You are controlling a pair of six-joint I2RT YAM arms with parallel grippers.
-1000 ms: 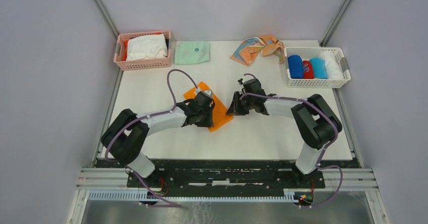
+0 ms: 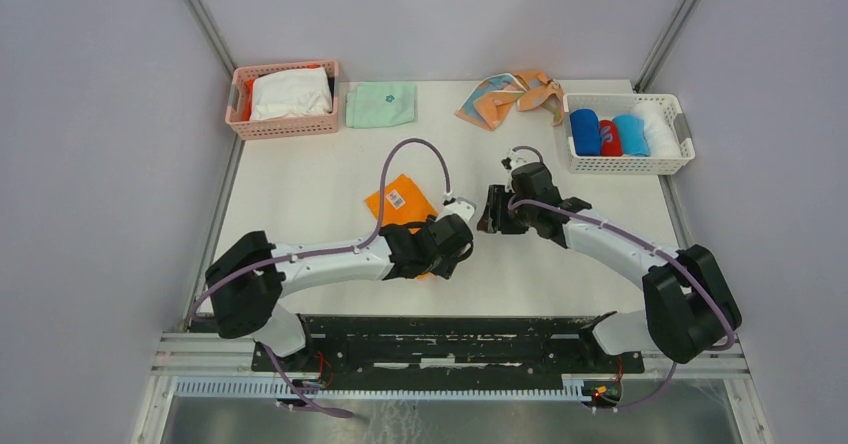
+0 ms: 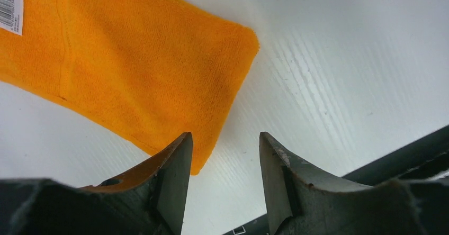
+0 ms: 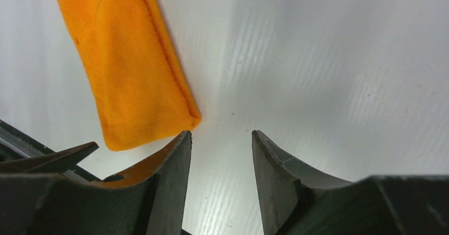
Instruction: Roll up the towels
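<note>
An orange towel (image 2: 401, 196), folded into a long flat strip with a white label (image 2: 396, 199), lies slantwise on the table, partly under my left arm in the top view. In the left wrist view the towel's (image 3: 153, 60) near end lies flat just beyond my left gripper, which is open and empty. My right gripper stands to the towel's right with its fingers apart and nothing between them. The towel's (image 4: 143, 81) near corner shows just ahead of the right fingers in the right wrist view.
A pink basket (image 2: 292, 125) holding a white cloth stands at the back left, near a folded green towel (image 2: 381, 105). A patterned orange cloth (image 2: 512, 98) lies crumpled at the back. Rolled towels fill part of the white basket (image 2: 627, 165) at back right.
My left gripper has moved right and toward the front, across the towel. My right gripper has drawn away to the right. The towel's near end has shifted slightly toward the front.
</note>
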